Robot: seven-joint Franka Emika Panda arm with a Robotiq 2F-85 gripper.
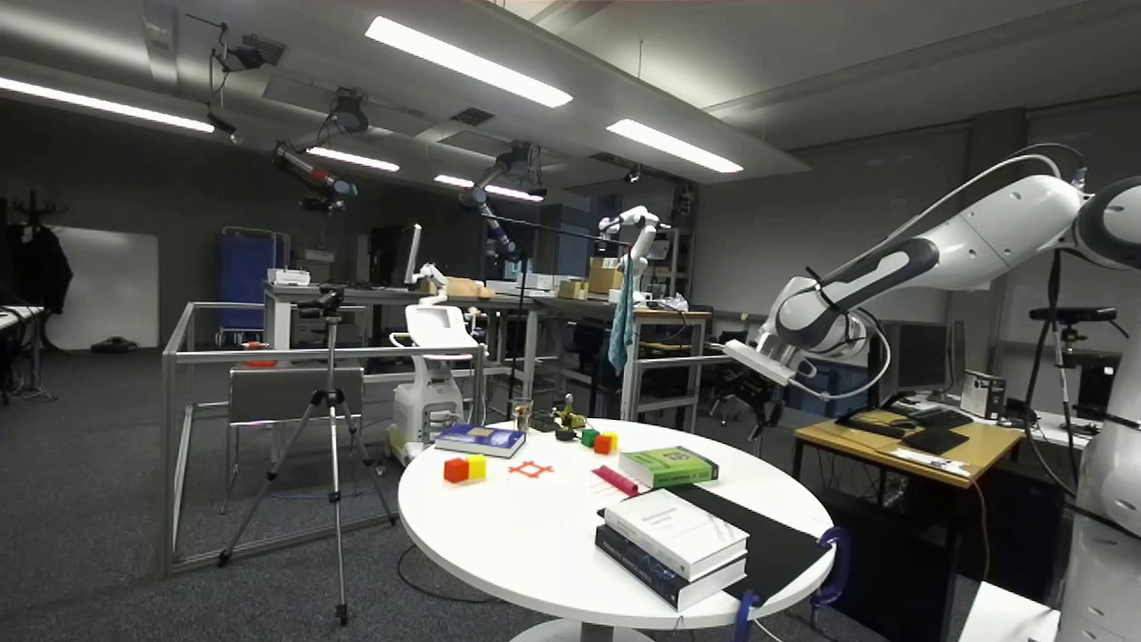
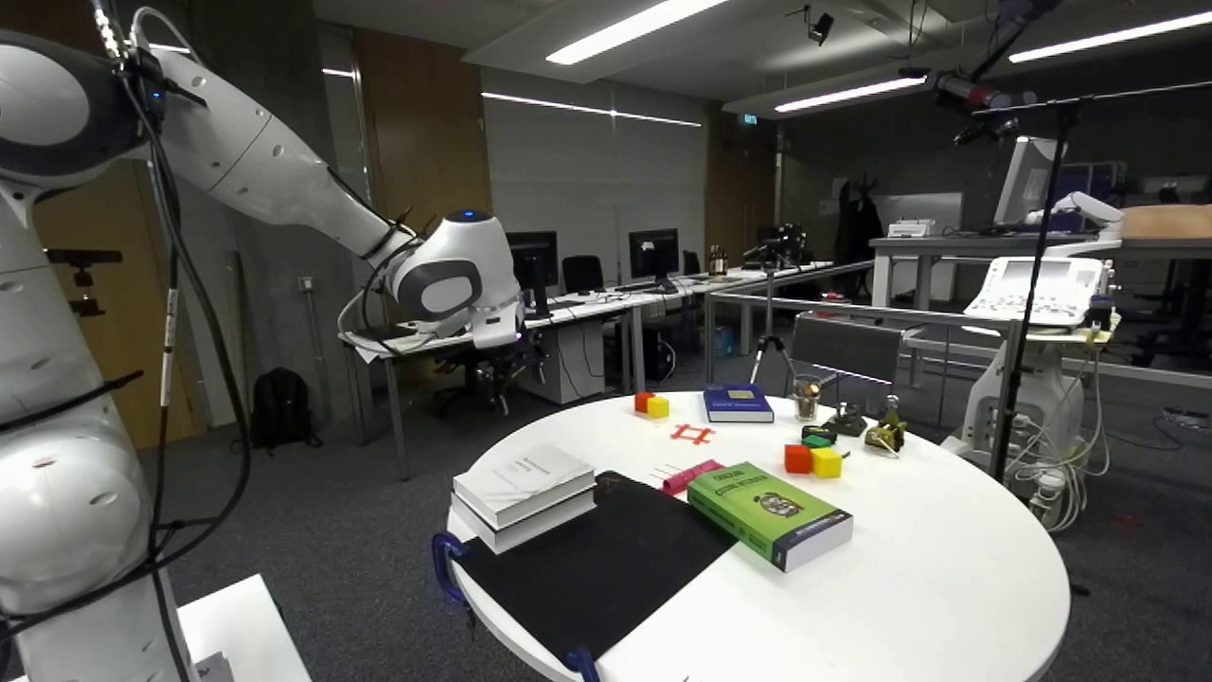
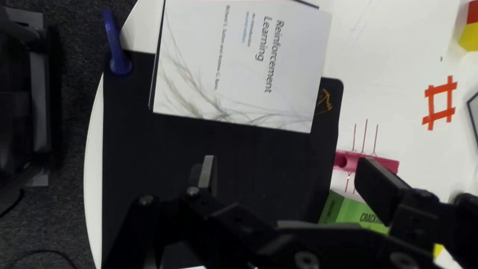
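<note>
My gripper stands open in the wrist view, its two fingers wide apart with nothing between them. Exterior view 2 puts the gripper [image 2: 497, 381] in the air off the table's edge, above table height and touching nothing. The white Reinforcement Learning book [image 3: 242, 67] lies on a dark-spined book [image 1: 654, 569] at the edge of a black mat [image 2: 608, 580]. A thick green book [image 2: 770, 506] lies flat on the white table; the gripper partly hides it in the wrist view. Beside it is a pink holder [image 3: 365, 161] with thin pins.
Blue clamps [image 1: 835, 567] stick out at the table's edge. Farther across are a blue book [image 2: 739, 403], red [image 2: 797, 458] and yellow cubes, an orange hash-shaped piece [image 1: 529, 469] and a glass cup [image 2: 807, 394]. The tabletop in front of the orange piece is bare.
</note>
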